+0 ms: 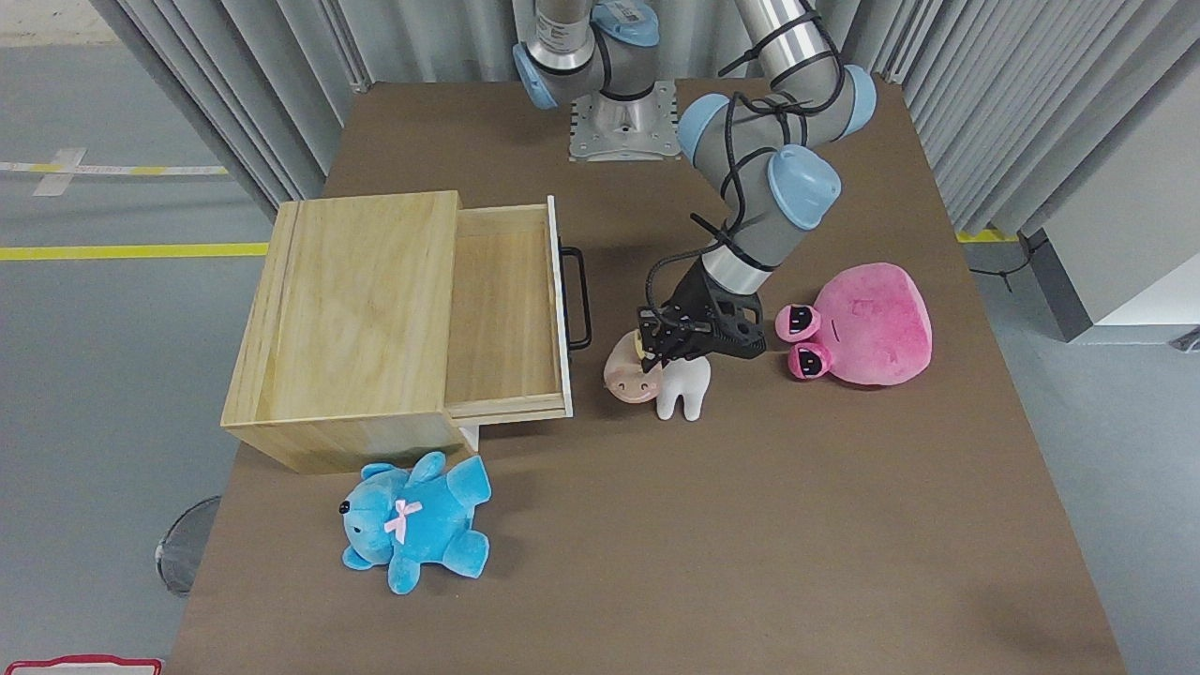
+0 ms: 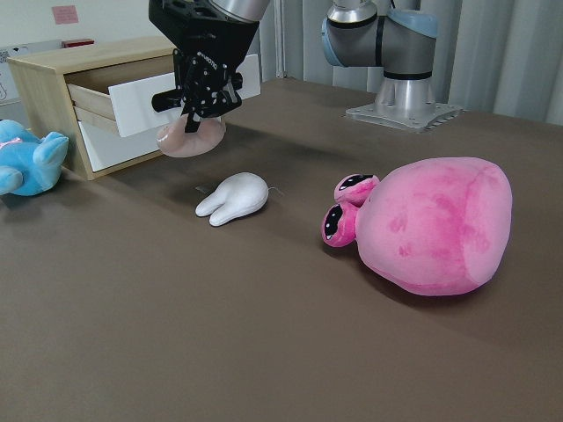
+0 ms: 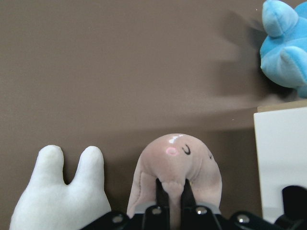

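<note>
My gripper is shut on a pale pink plush toy, pinching it between the fingertips; in the camera left view the toy hangs beneath the gripper, in front of the open drawer. A white soft piece with two long tips lies on the table beside it; in the wrist view it is left of the pink toy. The wooden drawer box has its drawer pulled out toward the gripper.
A blue bear lies in front of the box. A pink plush with big eyes lies to the right. The table's front right area is clear. My own arm stands at the back.
</note>
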